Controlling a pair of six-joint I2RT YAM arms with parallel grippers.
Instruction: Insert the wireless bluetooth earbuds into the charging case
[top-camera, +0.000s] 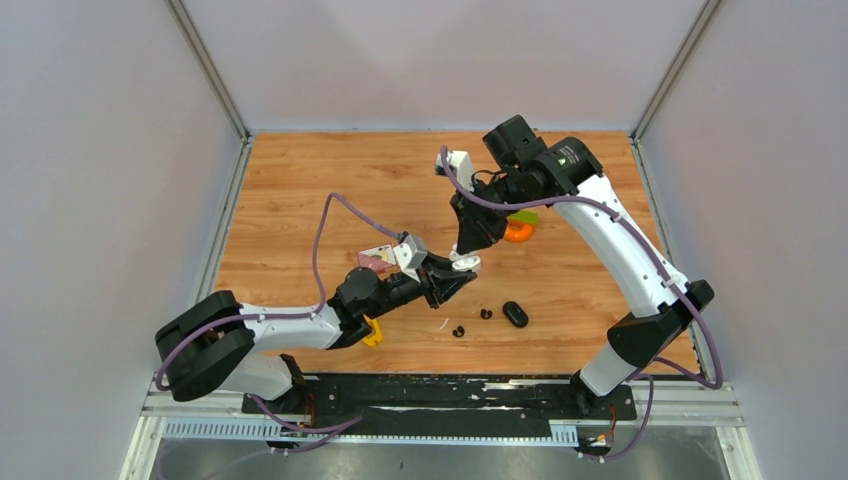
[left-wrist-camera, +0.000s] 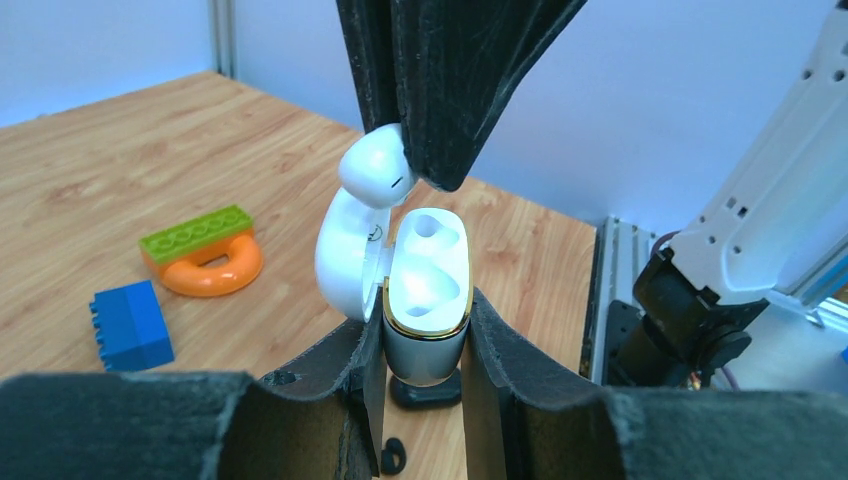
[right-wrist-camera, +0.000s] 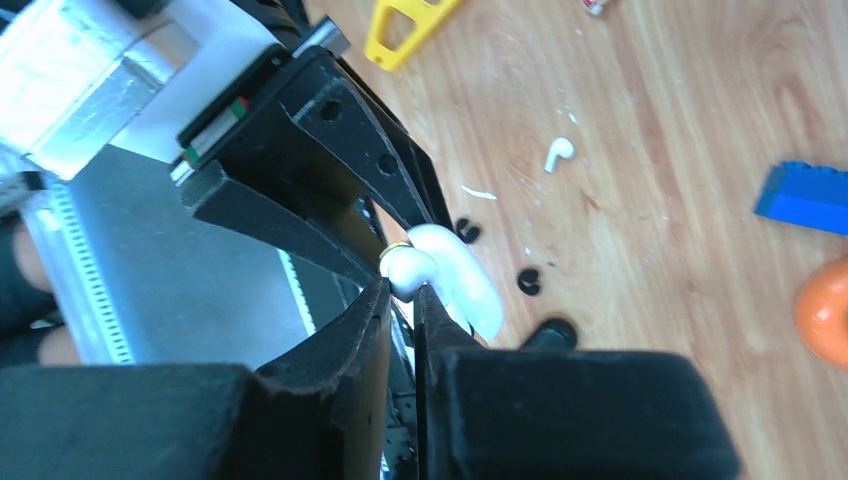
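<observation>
My left gripper is shut on the white charging case (left-wrist-camera: 425, 290), held upright with its lid (left-wrist-camera: 345, 250) open and its wells showing. My right gripper is just above and beside the case; a white bulbous piece (left-wrist-camera: 375, 165), apparently an earbud, sits at its fingertips, and whether the fingers close on it is hard to tell. A loose white earbud (right-wrist-camera: 559, 150) lies on the wooden table (right-wrist-camera: 650, 200) in the right wrist view.
Blue block (left-wrist-camera: 135, 325), orange ring (left-wrist-camera: 205, 275) with green brick (left-wrist-camera: 195, 230), small black earpieces (right-wrist-camera: 529, 280), a black case (top-camera: 515, 314) and a yellow tool (right-wrist-camera: 395, 35) lie around on the table.
</observation>
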